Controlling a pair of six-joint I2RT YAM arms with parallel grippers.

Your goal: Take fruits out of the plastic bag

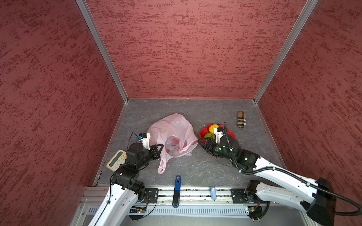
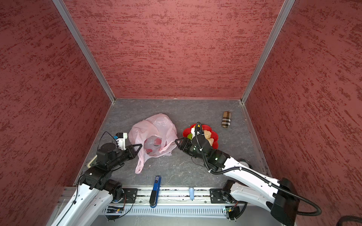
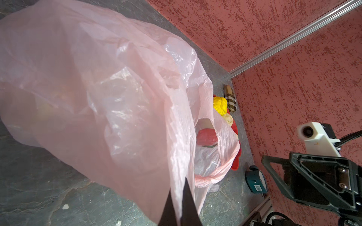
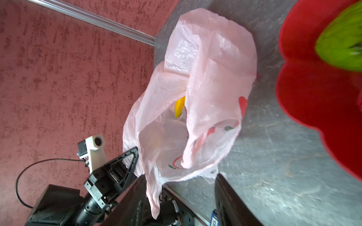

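Observation:
A crumpled pink plastic bag [image 1: 173,126] lies left of centre, with its mouth toward the front. A yellow fruit [image 4: 179,106] shows inside it in the right wrist view. My left gripper is shut on the bag's edge at its near left side. My right gripper is part open, between the bag and a red bowl [image 4: 297,86], with nothing seen between its fingers. The bowl holds a green fruit [image 4: 337,41], a yellow one [image 3: 219,103] and pale items.
A calculator [image 1: 116,160] lies at the left edge, a striped brown object [image 1: 241,119] at the back right, and a blue tool [image 1: 176,191] at the front. Grey table [image 1: 147,109] is free behind the bag.

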